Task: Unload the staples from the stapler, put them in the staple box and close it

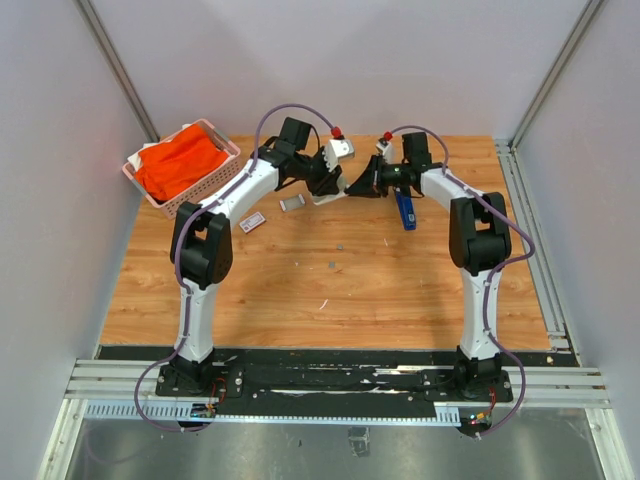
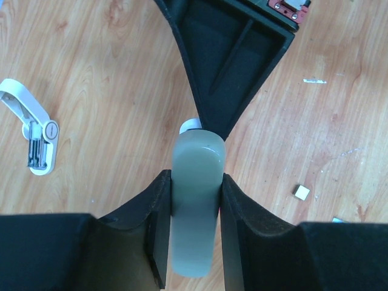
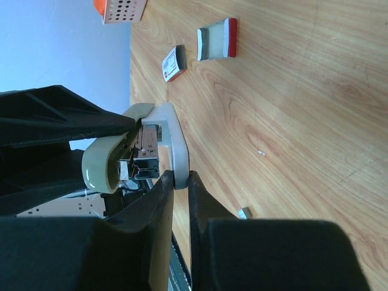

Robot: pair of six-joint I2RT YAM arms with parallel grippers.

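Between my grippers, raised over the back middle of the table, is an opened stapler point(image 3: 100, 167), pale grey-green and white with a metal staple channel point(image 3: 145, 151). In the left wrist view its rounded pale end point(image 2: 197, 200) stands between the fingers of my left gripper; whether those grip it firmly is hard to tell. My right gripper is shut on the stapler's white arm point(image 3: 177, 142). In the left wrist view a second white opened stapler point(image 2: 45, 145) lies on the wood.
A pink basket point(image 1: 215, 180) with orange cloth is at back left. Small boxes point(image 1: 252, 222) and a grey-green block point(image 3: 212, 41) lie left of the grippers. A blue object point(image 1: 405, 210) lies to the right. The front of the table point(image 1: 420, 300) is mostly clear.
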